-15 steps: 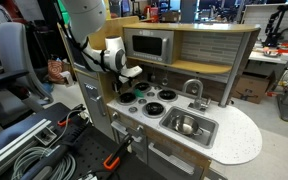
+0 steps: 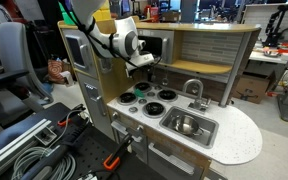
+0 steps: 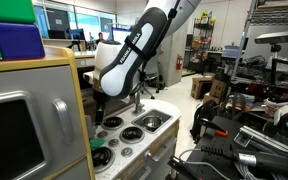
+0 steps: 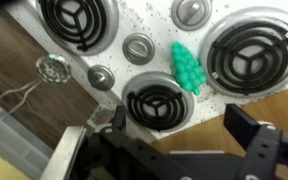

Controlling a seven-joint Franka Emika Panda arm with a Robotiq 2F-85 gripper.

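A soft-looking green object [image 4: 187, 68] lies on the white stove top [image 4: 162, 52] between the burners in the wrist view. It also shows as a small green patch [image 3: 97, 142] near a burner in exterior view 2. My gripper is open above the stove, its dark fingers [image 4: 249, 135] spread wide at the lower edge of the wrist view. Nothing is between them; the green object appears apart from both. In exterior view 1 my gripper [image 2: 144, 68] hangs in front of the microwave, above the burners.
Several black coil burners [image 4: 158, 102] and round metal knobs [image 4: 139, 48] surround the green object. A slotted metal skimmer [image 4: 54, 68] is at the left. The microwave [image 2: 154, 43] and a wooden shelf [image 2: 199, 67] are close to the arm. The sink [image 2: 187, 126] lies to the right.
The arm has swung to the right and risen, so it now covers part of the microwave. The stove and its surroundings look the same.
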